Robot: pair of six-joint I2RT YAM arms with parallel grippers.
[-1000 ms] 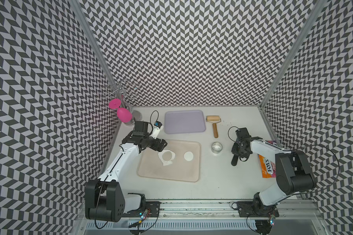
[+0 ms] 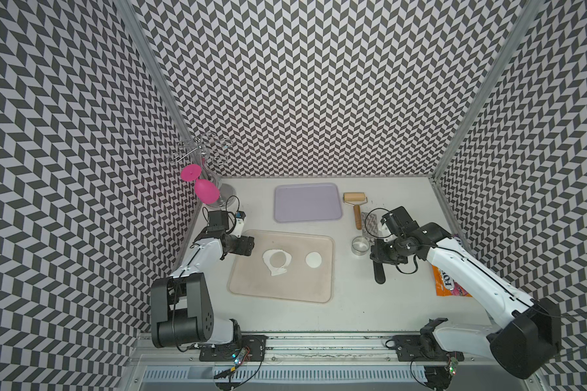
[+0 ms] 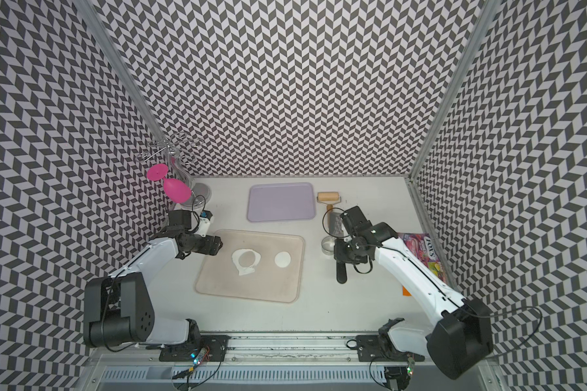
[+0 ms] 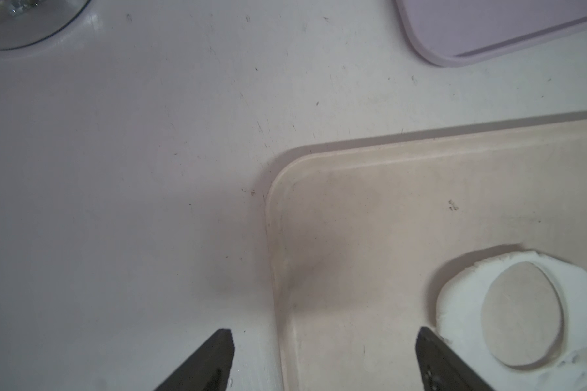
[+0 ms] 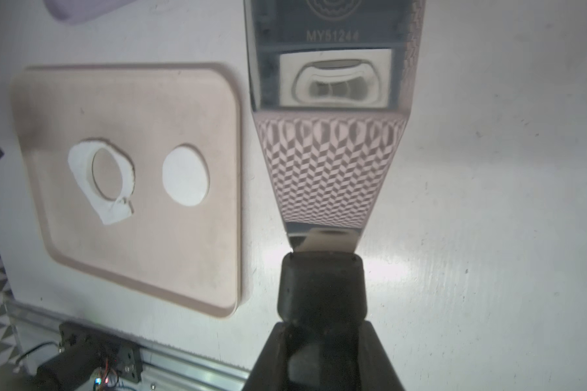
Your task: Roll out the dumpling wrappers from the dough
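On the beige tray (image 2: 267,290) lie a white dough ring (image 5: 82,172) with a round hole and a separate flat dough disc (image 5: 186,176) to its right. My right gripper is shut on the black handle of a metal spatula (image 5: 332,172). That spatula hangs to the right of the tray, its shiny blade pointing away toward the back. Above the tray's back left corner, my left gripper has its fingers (image 4: 205,365) apart, with nothing between them. A round metal cutter (image 2: 360,245) stands near the spatula, partly covered in the top right view.
A lilac tray (image 2: 306,203) lies empty at the back. The wooden roller (image 2: 354,196) rests right of it. A utensil rack with pink tools (image 2: 206,191) stands back left, and an orange packet (image 2: 444,280) lies far right. Front table space is bare.
My right gripper has moved left with the spatula, toward the cutter, and the blade now points to the back. My left gripper has drawn back left, away from the dough ring.
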